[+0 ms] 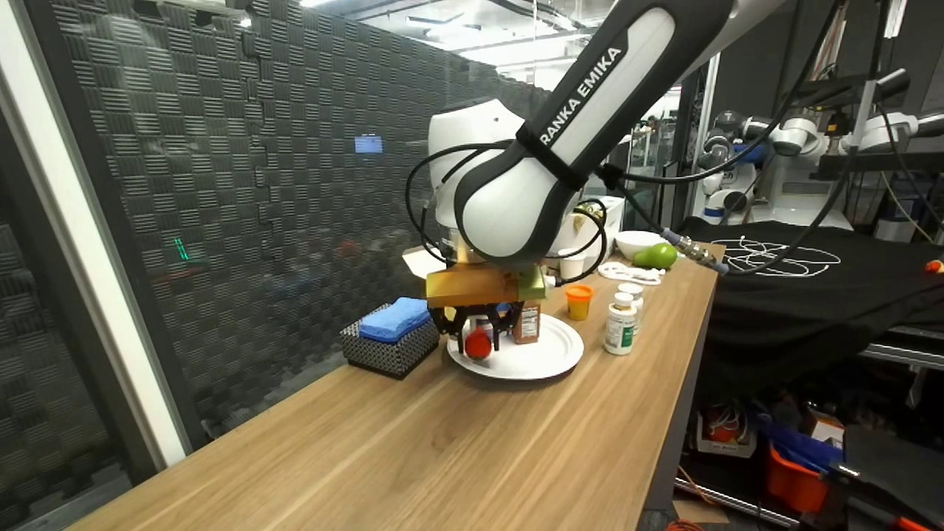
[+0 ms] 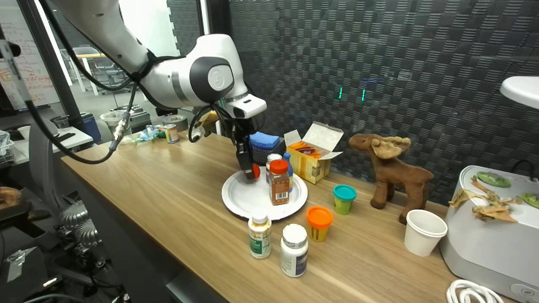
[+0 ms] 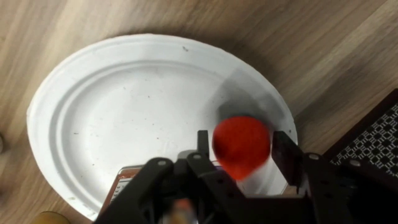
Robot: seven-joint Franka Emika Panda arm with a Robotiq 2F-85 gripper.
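A red ball point(image 3: 241, 143) is between the fingers of my gripper, over the plate's edge nearest the basket. In the wrist view a narrow gap shows between the ball and each finger, so the gripper is part open around it. The white plate point(image 3: 123, 112) lies flat on the table. In exterior view 1 the ball point(image 1: 478, 344) is low, near the plate's surface; whether it touches the plate cannot be told. Also standing on the plate are a brown spice jar with a red lid point(image 2: 279, 187), a white bottle and a blue bottle point(image 2: 288, 167).
A black basket point(image 1: 389, 349) with a blue cloth point(image 1: 395, 319) stands close beside the plate. Two white pill bottles point(image 1: 620, 327), an orange tub point(image 2: 319, 222), a green tub point(image 2: 344, 201) and a yellow box point(image 2: 308, 166) surround its other sides. The table's near end is clear.
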